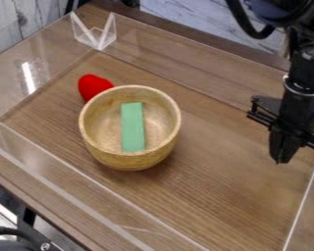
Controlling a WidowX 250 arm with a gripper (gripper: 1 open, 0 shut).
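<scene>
A wooden bowl (130,155) sits on the left half of the table, holding a green block (133,127). Just behind it to the upper left is a red object (95,87). The black gripper (283,147) is low at the right side, well apart from the bowl, its fingertips pointing down-left; it is shut, with nothing seen between its fingers.
A clear angular object (93,31) stands at the back left. The middle and front of the wooden table (212,196) are bare. A dark curved part shows at the bottom left edge.
</scene>
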